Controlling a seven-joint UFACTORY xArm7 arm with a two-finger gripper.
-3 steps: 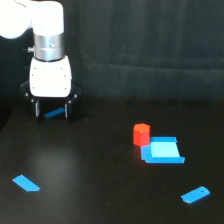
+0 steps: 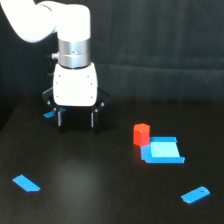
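My gripper [image 2: 77, 119] hangs at the upper left of the camera view, below the white arm [image 2: 75, 86]. Its two dark fingers point down and stand well apart, so it is open, with nothing visible between them. To the right, a small red block [image 2: 141, 134] stands at the upper left corner of a light blue square [image 2: 163, 149] edged with blue tape. Whether the block rests on the tape or just beside it, I cannot tell. A wide gap separates the gripper from the block.
Strips of blue tape lie on the black table [image 2: 100, 185]: one at the front left [image 2: 26, 183], another strip at the front right [image 2: 195, 195]. Part of a third strip [image 2: 50, 114] shows near the gripper. The table's middle is clear; a dark curtain [image 2: 150, 50] closes the back.
My arm and gripper have moved to the right and a little lower in the view. The fingers appear farther apart. The red block and the taped square have stayed in place.
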